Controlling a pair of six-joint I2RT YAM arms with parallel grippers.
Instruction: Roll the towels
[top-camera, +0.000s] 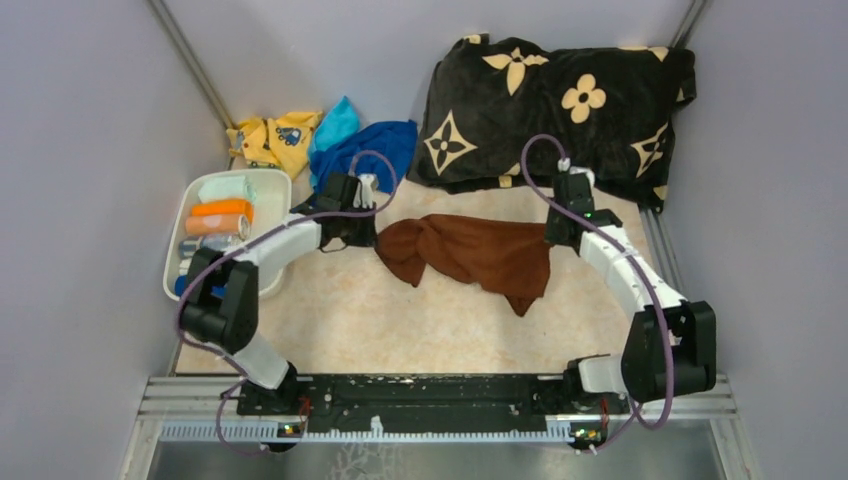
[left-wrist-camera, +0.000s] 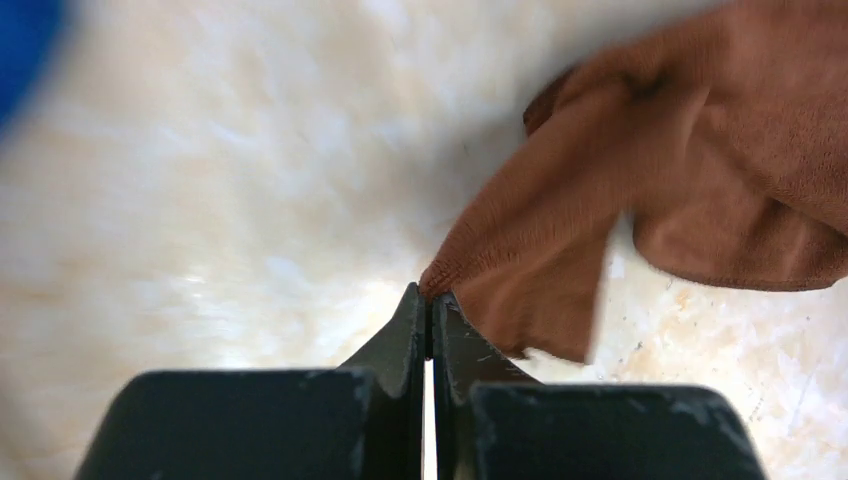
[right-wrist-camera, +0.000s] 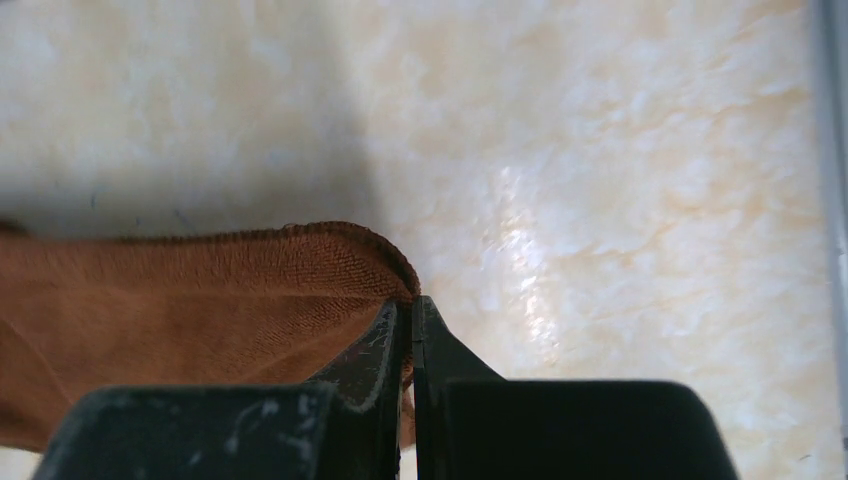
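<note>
A brown towel (top-camera: 480, 252) stretches across the middle of the table between my two grippers, creased and partly folded at its left part. My left gripper is shut on the towel's left corner; the cloth (left-wrist-camera: 570, 200) runs up and right from the fingertips, looking raised there. At the other end, my right gripper is shut on the towel's upper right corner, and the edge (right-wrist-camera: 250, 255) runs left from it, fairly straight. The lower right corner (top-camera: 521, 308) of the towel hangs toward the front of the table.
A white bin (top-camera: 270, 187) with several rolled towels stands at the left. Blue (top-camera: 380, 148) and yellow (top-camera: 290, 138) cloths lie crumpled at the back left, a black patterned blanket (top-camera: 560, 110) at the back right. The front of the table (top-camera: 400, 335) is bare.
</note>
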